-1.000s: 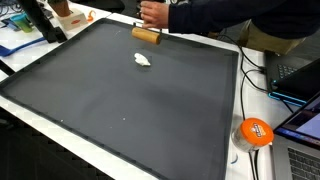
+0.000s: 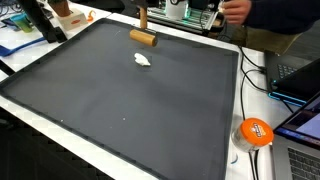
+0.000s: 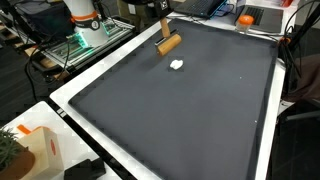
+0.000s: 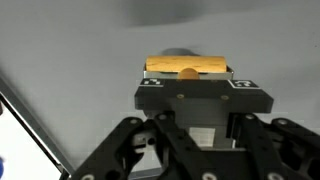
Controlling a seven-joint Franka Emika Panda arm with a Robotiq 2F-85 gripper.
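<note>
A wooden mallet (image 3: 170,45) hangs head-down near the far edge of the dark board, its handle (image 2: 143,18) upright. In the wrist view, the mallet's orange cylindrical head (image 4: 187,63) lies crosswise just beyond the fingers, with the handle's rounded end between them. My gripper is shut on the handle. Whether the head touches the board is hard to tell. A small white object (image 2: 141,59) lies on the board a short way in front of the mallet.
The dark board (image 3: 185,110) is otherwise largely clear. A person's hand (image 2: 236,10) is at the top right. An orange-topped round container (image 2: 254,133) stands beyond the board's right side, near laptops and cables. Bins and tools crowd the upper left in exterior view 1.
The person's hand, earlier at the mallet's handle, has moved away to the right, leaving the handle in plain sight. The mallet's head has stayed nearly in place.
</note>
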